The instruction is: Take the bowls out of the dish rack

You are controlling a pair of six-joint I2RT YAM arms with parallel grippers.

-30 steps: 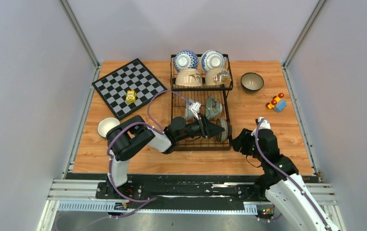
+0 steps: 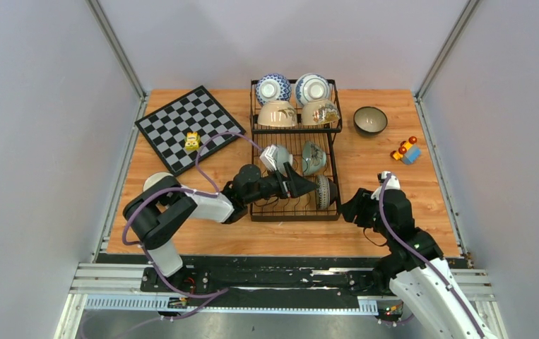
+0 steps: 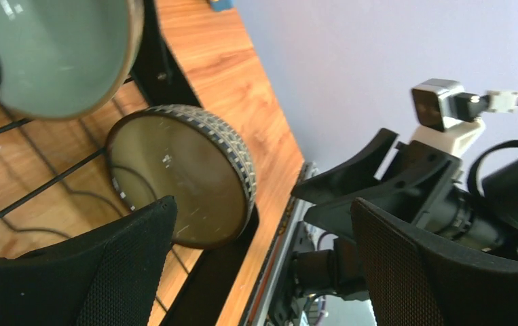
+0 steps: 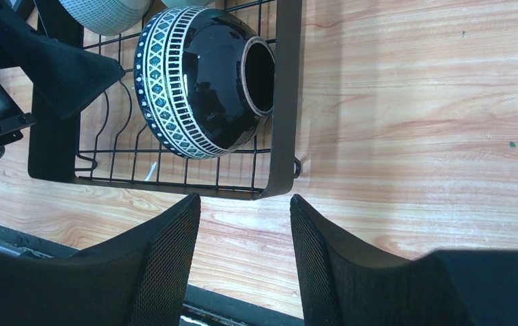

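Observation:
The black rack (image 2: 294,217) holds bowls on two tiers. A dark bowl with a patterned band (image 4: 218,88) lies on its side at the front right of the lower tier. My open left gripper (image 2: 297,182) is over that tier beside this bowl, nothing between its fingers. Pale green bowls (image 2: 314,159) stand tilted behind it. Patterned bowls (image 2: 273,87) and cream bowls (image 2: 277,113) sit upturned on the upper tier. My right gripper (image 2: 354,208) is open and empty, just right of the rack's front corner.
A loose bowl (image 2: 370,120) rests behind right, near a toy (image 2: 407,152). A chessboard (image 2: 189,128) with a yellow item lies back left, a white dish (image 2: 154,181) below it, partly hidden. Bare wood lies along the front and right.
My left arm has drawn back to the left from over the dark bowl and shifted about the lower tier. The right arm is almost unmoved.

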